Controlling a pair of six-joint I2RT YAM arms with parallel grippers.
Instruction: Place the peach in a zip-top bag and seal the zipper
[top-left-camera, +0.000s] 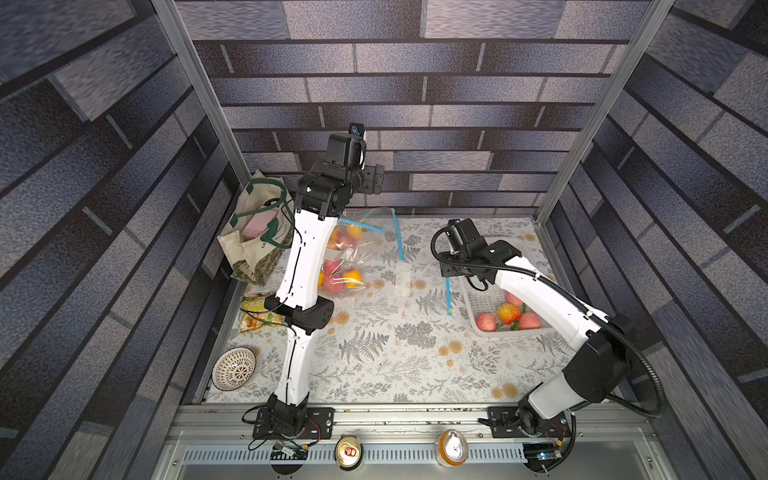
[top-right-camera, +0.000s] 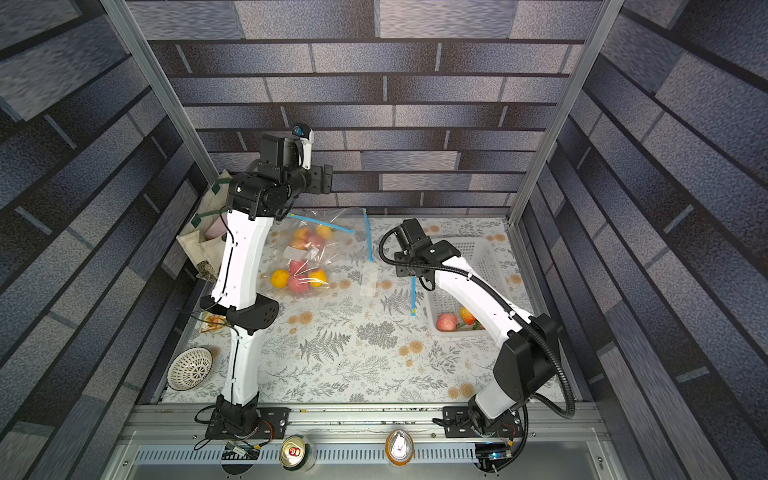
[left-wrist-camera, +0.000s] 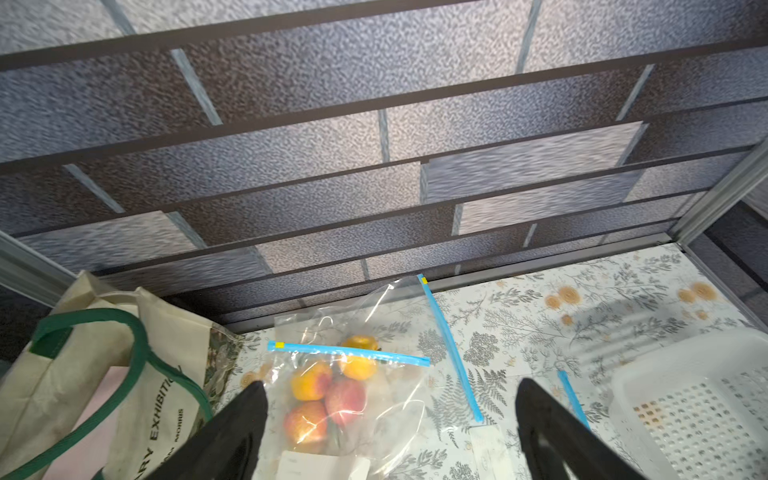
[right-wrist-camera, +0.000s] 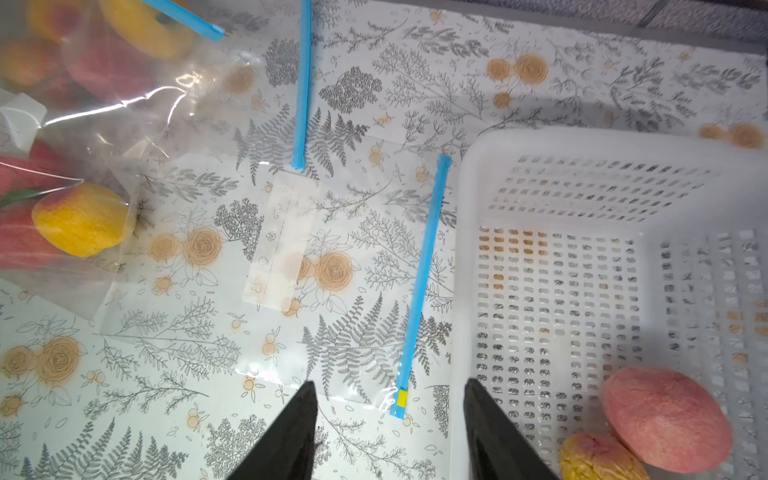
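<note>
Two peaches (right-wrist-camera: 665, 420) lie in the near part of the white basket (right-wrist-camera: 472, 240), as the right wrist view shows them. A clear zip top bag (right-wrist-camera: 352, 320) lies flat and empty on the table beside the basket, its blue zipper (right-wrist-camera: 421, 280) facing the basket. Above that bag, my right gripper hovers open and empty. Farther left, one filled bag holds several peaches (left-wrist-camera: 345, 401), seen through clear plastic with a blue zipper strip (left-wrist-camera: 352, 352) across the top. My left gripper is raised high near the back wall, open with nothing between its fingers.
A third blue zipper strip (right-wrist-camera: 304, 88) lies to the left of the flat bag. The cloth tote (top-left-camera: 256, 232) stands at the back left, a round woven bowl (top-left-camera: 233, 369) at the front left. The table's front middle (top-left-camera: 400, 368) is bare.
</note>
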